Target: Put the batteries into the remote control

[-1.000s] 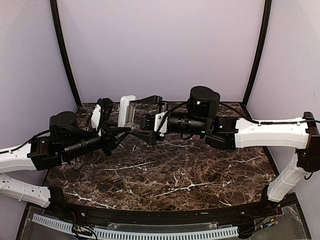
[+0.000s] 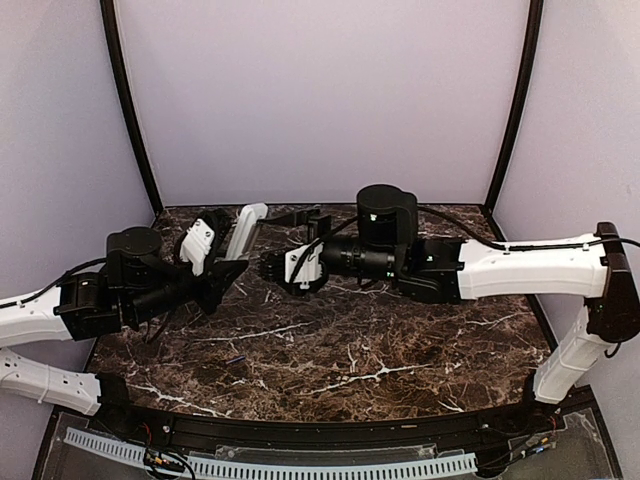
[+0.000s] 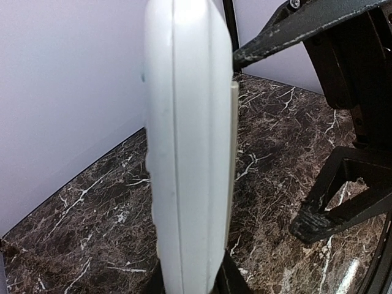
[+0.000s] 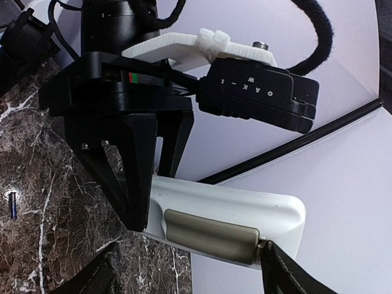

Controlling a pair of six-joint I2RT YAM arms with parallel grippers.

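Observation:
A white remote (image 2: 245, 230) is gripped near one end by my left gripper (image 2: 222, 272), shut on it and holding it above the table. In the right wrist view the remote (image 4: 285, 214) shows a long grey-beige recess or insert (image 4: 211, 236); whether it holds batteries I cannot tell. My right gripper is open, its two fingers wide apart. One of its fingertips (image 4: 278, 266) is at the outer end of the grey strip, seemingly touching it. The opposite fingertip (image 4: 101, 272) stands clear of the remote.
A small dark blue stick-like piece (image 2: 236, 359) lies on the brown marbled table (image 2: 330, 340), left of centre. Bare tabletop surrounds it. White walls (image 2: 320, 100) close in the back and sides.
The right arm has moved left, closer to the remote. The remote, nearly upright before, now leans with its top to the right, and my left gripper has turned with it.

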